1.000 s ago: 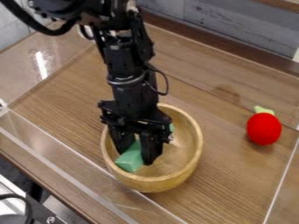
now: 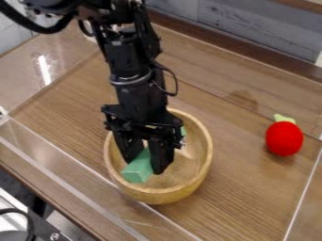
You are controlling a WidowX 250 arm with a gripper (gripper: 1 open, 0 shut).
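My black gripper (image 2: 147,143) reaches down from the top into a pale yellow bowl (image 2: 187,193) on the wooden table. A mint-green object (image 2: 137,169) is at the gripper's fingertips inside the bowl, and the gripper looks shut on it. The fingers partly hide the object and the bowl's left interior. Another small light-green patch shows behind the gripper at the bowl's back.
A red tomato-like toy (image 2: 284,140) with a green top lies to the right on the table (image 2: 246,85). A wall runs along the back. A clear strip and dark hardware with cables are at the front left edge.
My gripper has risen slightly and shifted a little, and the bowl has moved slightly left. The red toy has not moved.
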